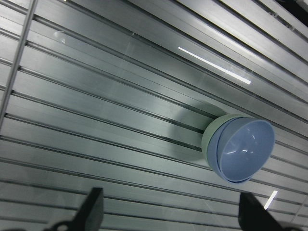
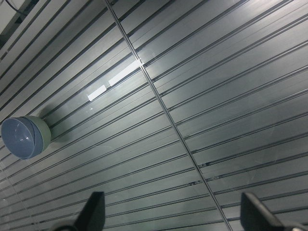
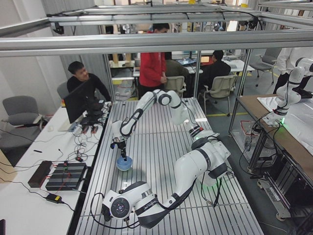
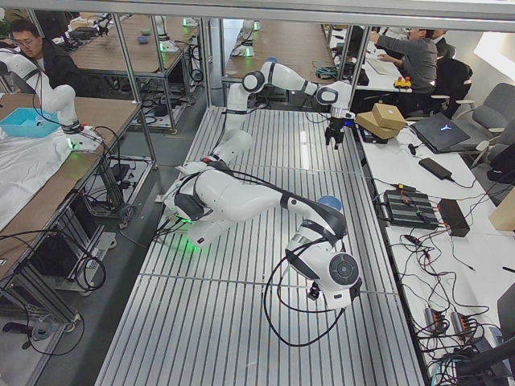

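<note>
Nested round bowls, blue inside pale green, stand on the slatted metal table: the blue bowl [image 1: 244,151] and green bowl [image 1: 210,134] are right of centre in the left wrist view and at left in the right wrist view [image 2: 19,137]. My left gripper, on the near arm in the camera left view, is open and empty, off to one side above the table. My right gripper, on the far arm, is open and empty above bare slats, apart from the bowls. In the camera right view the blue bowl [image 4: 330,202] is partly behind the right arm.
The slatted table [image 4: 233,330] is mostly clear. A side desk [image 3: 29,215] holds cables, power units and a monitor. People sit and stand beyond the frame, and another robot table [image 3: 252,103] stands alongside.
</note>
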